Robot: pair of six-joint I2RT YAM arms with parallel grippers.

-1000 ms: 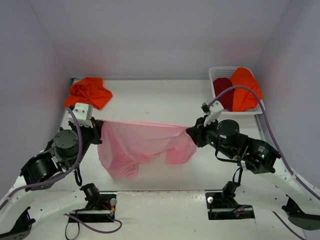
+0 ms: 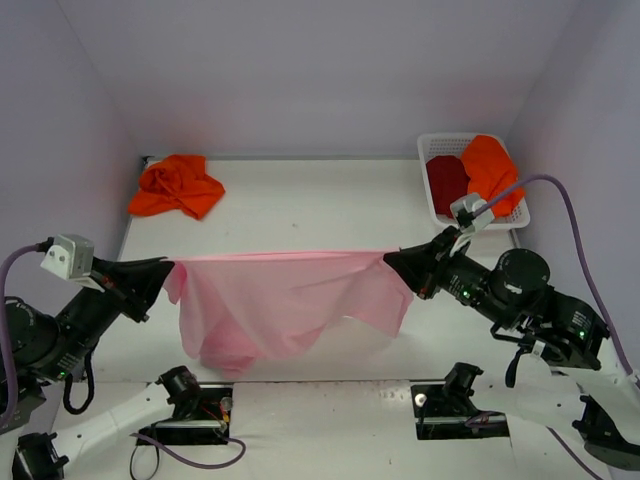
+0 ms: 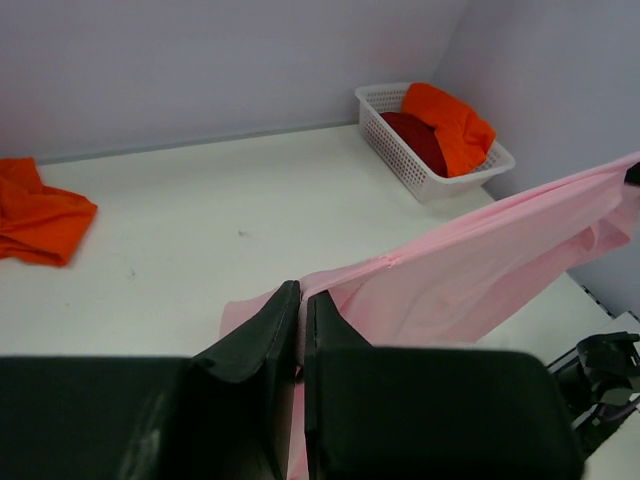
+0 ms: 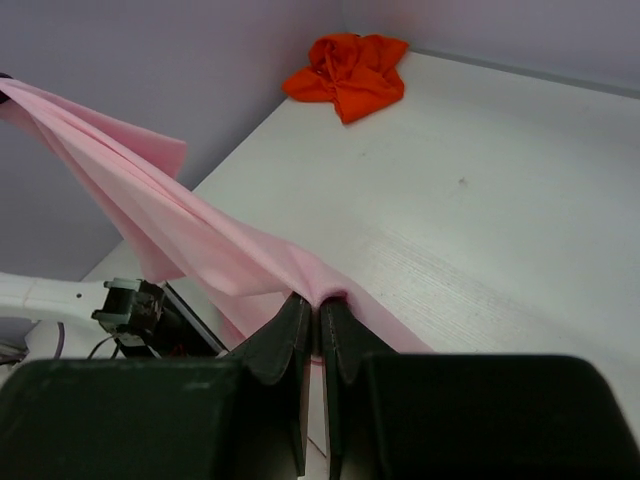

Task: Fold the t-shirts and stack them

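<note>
A pink t shirt (image 2: pixel 285 300) hangs stretched between my two grippers, its top edge drawn nearly straight and its lower part drooping over the table. At its left end my left gripper (image 2: pixel 170 266) is shut on the cloth; the left wrist view shows the pink fabric (image 3: pixel 420 275) pinched between the fingertips. My right gripper (image 2: pixel 390 260) is shut on the other end, and in the right wrist view the fabric (image 4: pixel 230 250) bunches where the fingers meet. An orange t shirt (image 2: pixel 178 186) lies crumpled at the table's back left.
A white basket (image 2: pixel 425 150) at the back right holds a dark red cloth (image 2: pixel 447 184) and an orange cloth (image 2: pixel 490 178). The white table (image 2: pixel 310 200) is bare between the orange heap and the basket. Walls close in behind and on both sides.
My left gripper has moved left and slightly toward the front, my right one slightly right. The pink t shirt is spread wider, its top edge tauter. Both grippers stay shut on it.
</note>
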